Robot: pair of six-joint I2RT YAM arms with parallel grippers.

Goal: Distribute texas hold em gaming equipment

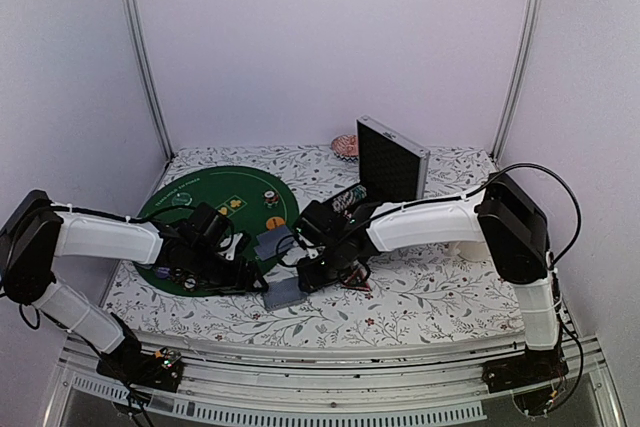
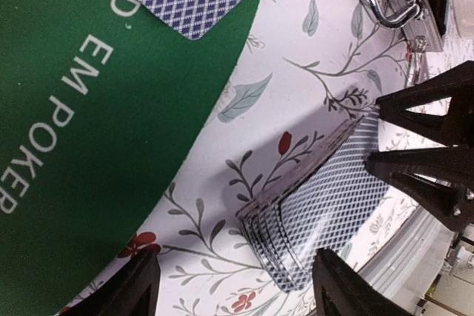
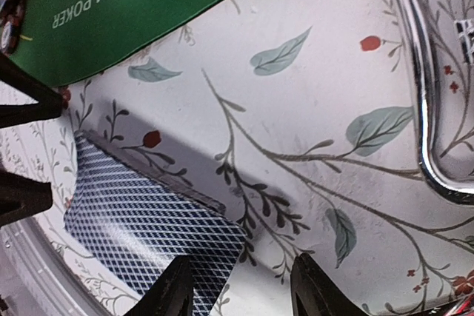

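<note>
A stack of checkered-back playing cards (image 2: 322, 197) lies on the white floral cloth just off the green poker mat (image 2: 89, 146). My left gripper (image 1: 255, 285) is low beside the stack, fingers apart on either side of its near end in the left wrist view. My right gripper (image 1: 312, 279) is at the stack's other side, its fingertips parted over the cloth and card edge in the right wrist view. More cards (image 2: 189, 1) lie on the mat's edge.
An open chip case (image 1: 390, 162) stands behind my right arm, its metal frame (image 3: 422, 109) close to that gripper. A red bowl (image 1: 344, 146) is at the back. The front-right cloth is mostly clear.
</note>
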